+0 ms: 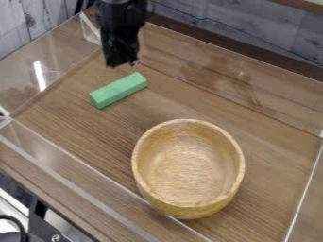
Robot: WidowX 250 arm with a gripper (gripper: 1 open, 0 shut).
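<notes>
A green rectangular block [120, 90] lies diagonally on the wooden table [76, 132], left of centre. My black gripper [120, 59] is raised above and behind it at the top, blurred; I cannot see clearly what is between its fingers. Lower right of the block stands an empty tan round bowl [188, 165].
Bare table spreads to the right and left of the bowl and block. Walls or panels run along the back and upper left, and dark cables show beyond the table's edge at the bottom left.
</notes>
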